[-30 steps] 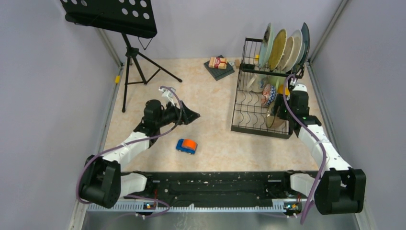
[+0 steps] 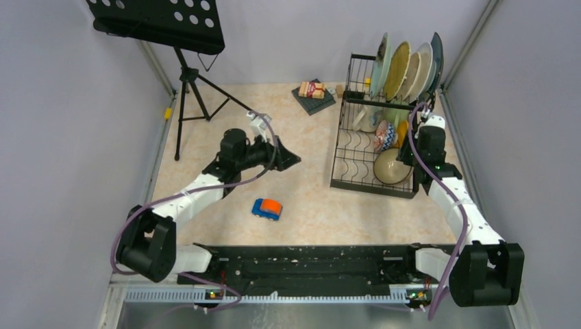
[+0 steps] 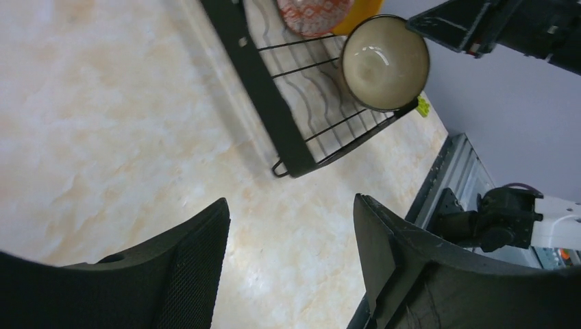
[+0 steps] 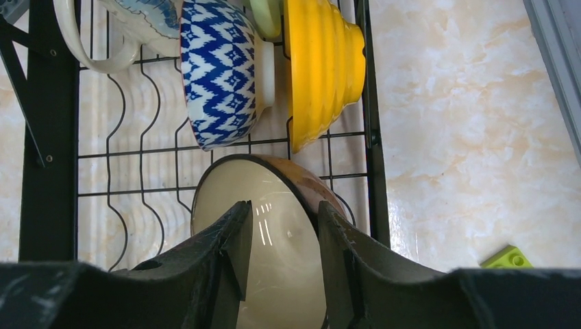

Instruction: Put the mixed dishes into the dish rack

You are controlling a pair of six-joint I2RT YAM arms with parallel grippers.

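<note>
The black wire dish rack (image 2: 351,188) stands at right, plates (image 2: 396,72) upright on its upper tier. Its lower tier holds a mug (image 4: 109,51), a blue-patterned bowl (image 4: 219,75), a yellow bowl (image 4: 322,75) and a cream dark-rimmed bowl (image 4: 260,267) near the front. My right gripper is over the cream bowl at its rim, fingers part open; whether they touch it I cannot tell. My left gripper stands open over bare table left of the rack, nothing between its fingers.
A music stand (image 2: 185,75) is at back left. A toy car (image 2: 267,209) lies front centre, small items on a dark mat (image 2: 312,103) at the back. The table's middle is clear. A green brick (image 4: 503,258) lies right of the rack.
The left arm has moved rightward, toward the rack. The right gripper has shifted slightly rightward from about a second ago, and more of the cream bowl now shows face-up.
</note>
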